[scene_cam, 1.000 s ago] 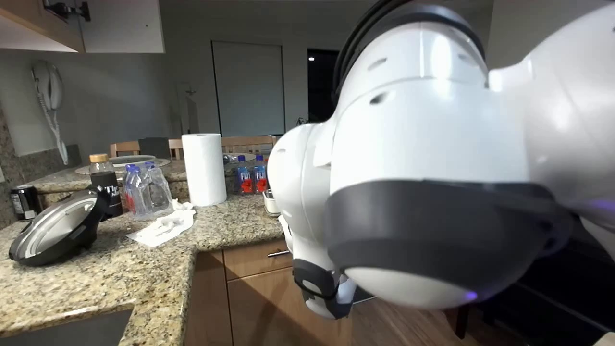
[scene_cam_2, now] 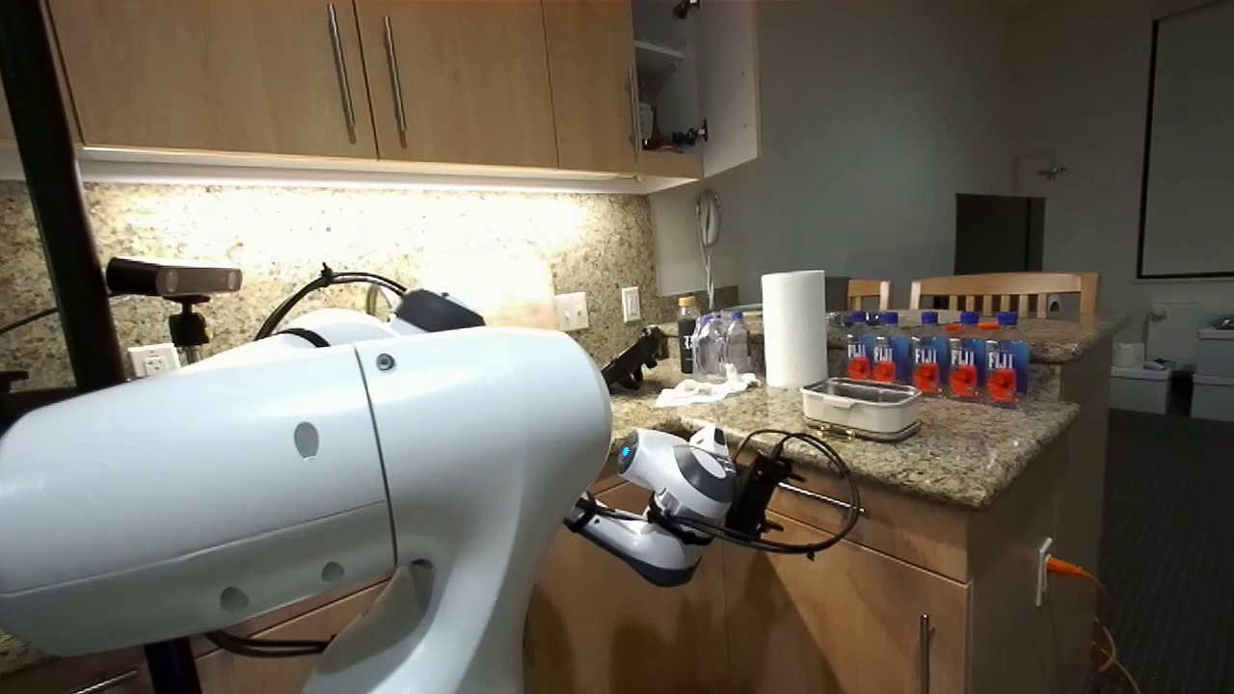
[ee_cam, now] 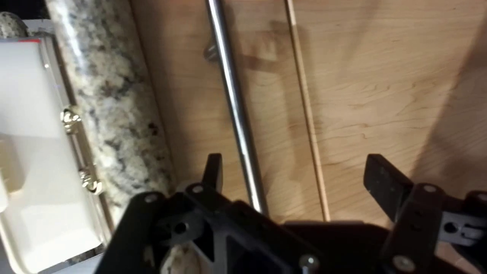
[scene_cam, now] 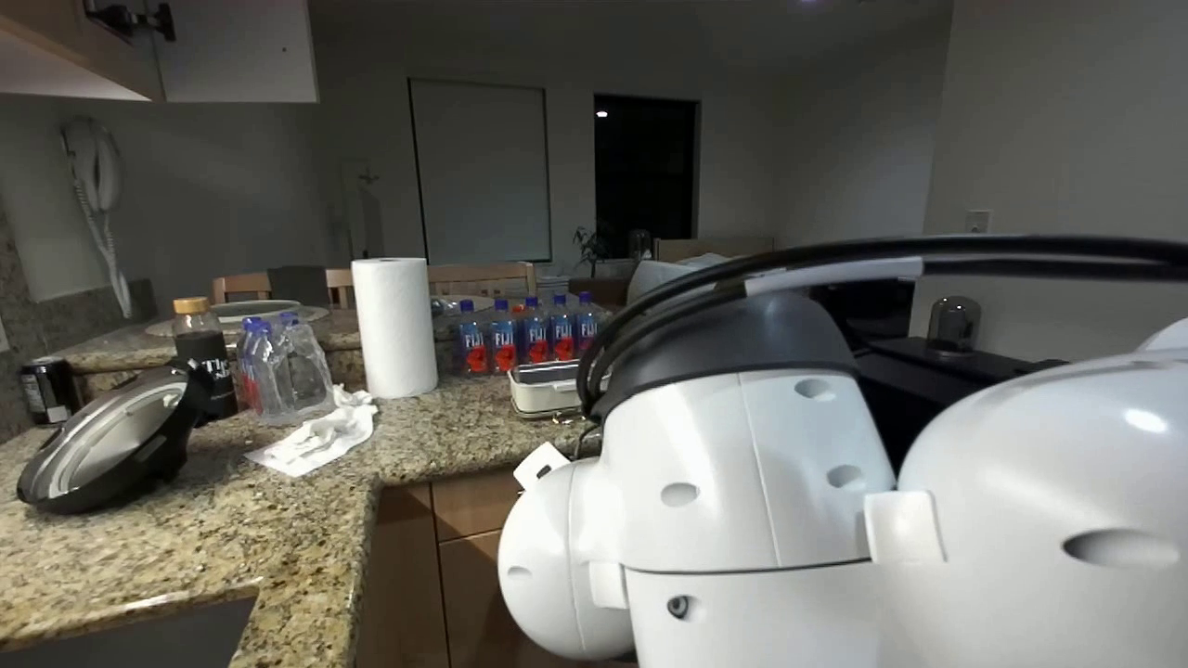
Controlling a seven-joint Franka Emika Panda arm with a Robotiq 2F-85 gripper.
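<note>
A metal bar handle (ee_cam: 238,112) on the wooden drawer front (ee_cam: 269,150) runs through the wrist view. My gripper faces that front with its fingers spread wide, one to either side of the handle's line and of the seam below the drawer. Nothing is held between them. Whether a fingertip touches the wood cannot be made out. In the second exterior view the same handle (scene_cam_2: 818,497) shows beside the dark gripper (scene_cam_2: 758,492), just below the counter. The arm hides the gripper in the first exterior view.
The granite counter edge (ee_cam: 116,100) lies close beside one finger. A cream container with metal clasps (scene_cam_2: 862,407) stands near that edge. Behind it are several water bottles (scene_cam_2: 925,357) and a paper towel roll (scene_cam_2: 793,330). Cables (scene_cam_2: 850,509) loop off the wrist.
In the first exterior view the arm has turned and swung lower, uncovering more bottles and the cream container. The drawer handle seen there before is now behind the arm.
</note>
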